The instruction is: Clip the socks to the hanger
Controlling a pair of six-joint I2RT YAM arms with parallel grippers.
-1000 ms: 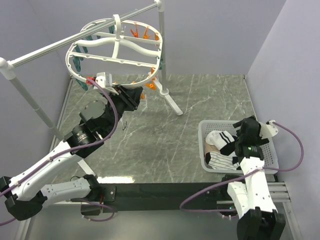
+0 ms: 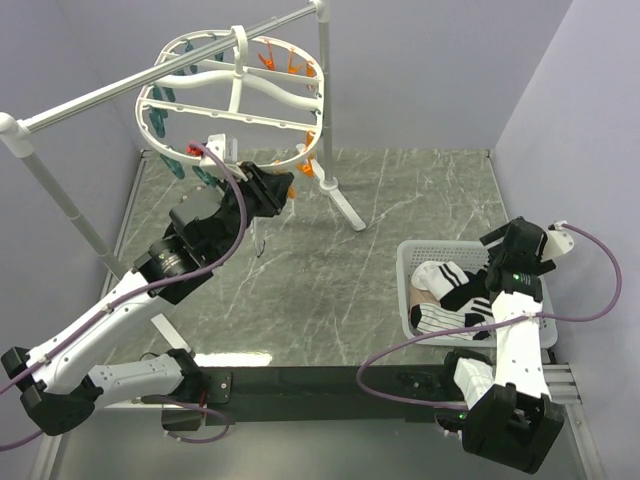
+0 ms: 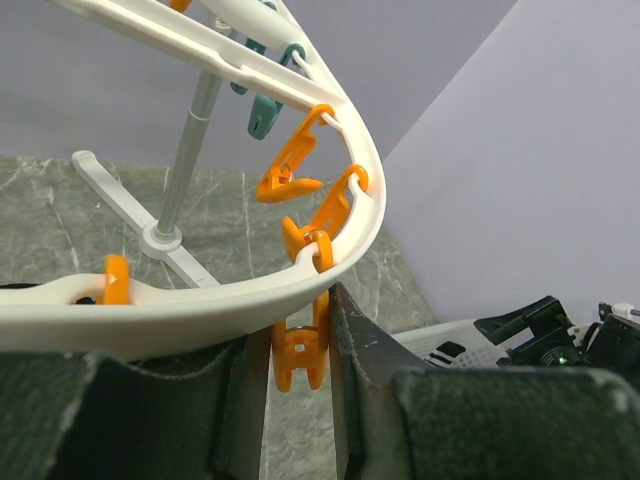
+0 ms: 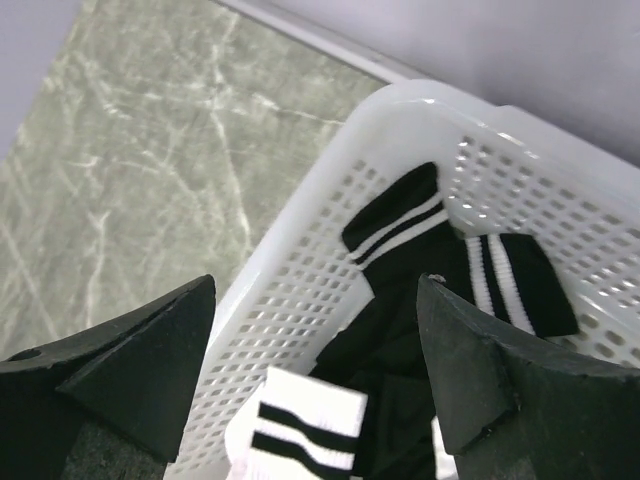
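The white oval hanger (image 2: 225, 115) hangs from a rail, with teal and orange clips round its rim. In the left wrist view, my left gripper is shut on an orange clip (image 3: 300, 350) below the hanger's rim (image 3: 200, 320); no sock shows in that clip. Black-and-white socks lie in the basket: a black sock with white stripes (image 4: 415, 235) and a white sock with black stripes (image 4: 305, 425). My right gripper stands open above them, nothing between its fingers. From above, a striped sock (image 2: 440, 318) shows at the basket's front.
The light grey perforated basket (image 2: 403, 290) stands at the right, near the wall. Bare grey marbled floor (image 2: 340, 270) lies between it and the hanger stand. A white stand foot (image 2: 347, 208) reaches across the floor below the hanger.
My right gripper has shifted right and, lately, a little towards the back over the basket. The left gripper has edged slightly right and back at the hanger's rim, and the hanger has swayed slightly.
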